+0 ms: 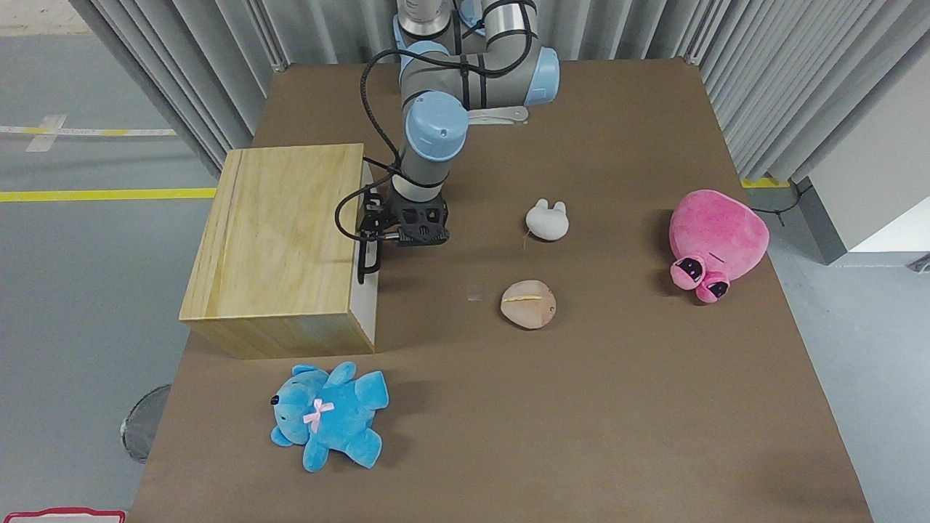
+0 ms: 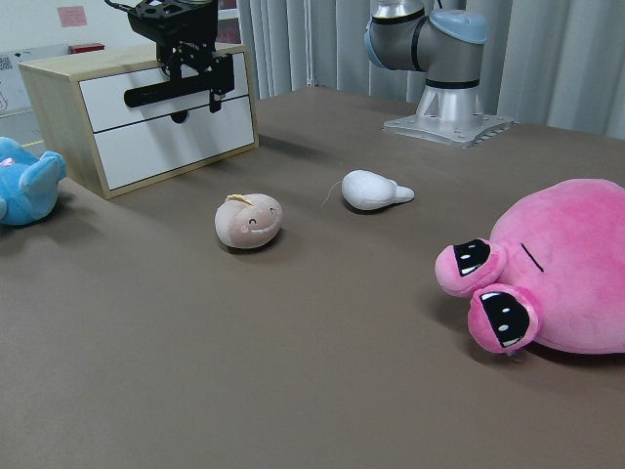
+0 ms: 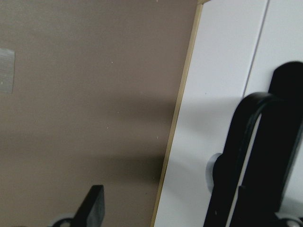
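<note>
A wooden cabinet [image 1: 270, 235] with two white drawer fronts [image 2: 176, 147] stands at the left of the table. My black gripper [image 2: 190, 78] is at its front, against the upper drawer where a black bar handle [image 2: 146, 94] runs. In the wrist view the black parts fill the right side over the white fronts, with a round dark knob or hole partly hidden behind them. Whether the fingers are open or shut on the handle I cannot tell.
A blue bear [image 1: 327, 417] lies in front of the cabinet. A white plush [image 1: 547, 221], a beige round plush [image 1: 528, 309] and a large pink plush [image 1: 724, 235] lie to the right. The central foreground is clear.
</note>
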